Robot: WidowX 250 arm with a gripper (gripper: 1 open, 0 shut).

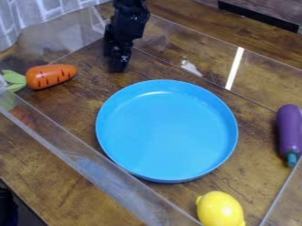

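The black gripper (118, 55) is at the top centre of the camera view, low over the wooden table behind the blue plate (167, 131); its fingers are dark and hard to make out. A toy carrot (51, 76) with a green top lies to its lower left. A purple eggplant (289, 132) lies at the right edge, and a yellow lemon (220, 208) at the bottom right, both apart from the plate.
Clear walls surround the work area, crossing the lower left and upper right. Bare wood (83, 115) shows between carrot and plate and to the right of the gripper.
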